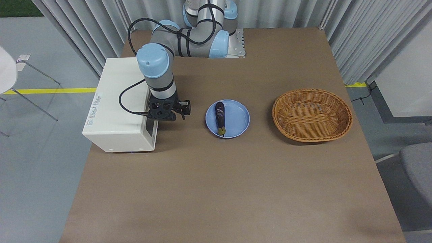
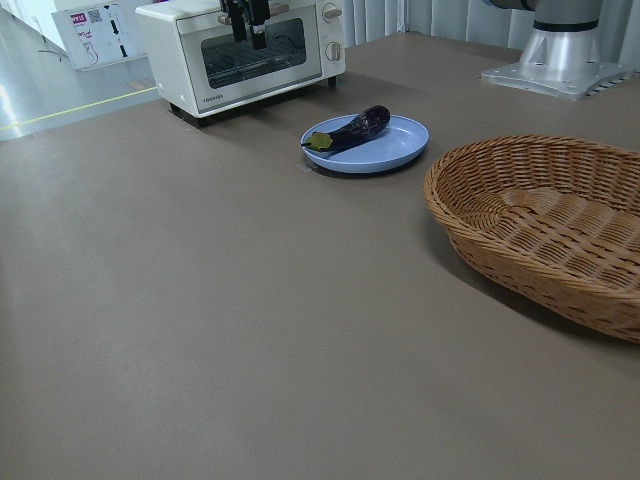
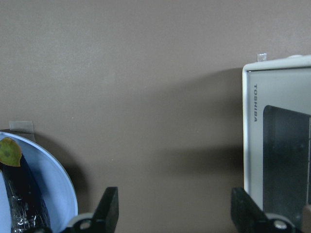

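My gripper is open, its fingers wide apart with bare table seen between them, near the top of the front of the white Toshiba toaster oven (image 1: 115,93), whose glass door (image 2: 255,65) faces the table. Beside it, a blue plate (image 1: 239,117) holds a dark eggplant (image 1: 219,115) with its green cap. In the wrist view the plate (image 3: 53,189) is at lower left and the oven (image 3: 252,145) at right.
A wicker basket (image 1: 312,115) sits to the right of the plate. The brown table (image 1: 226,186) is clear in its front half. The robot base stands at the back.
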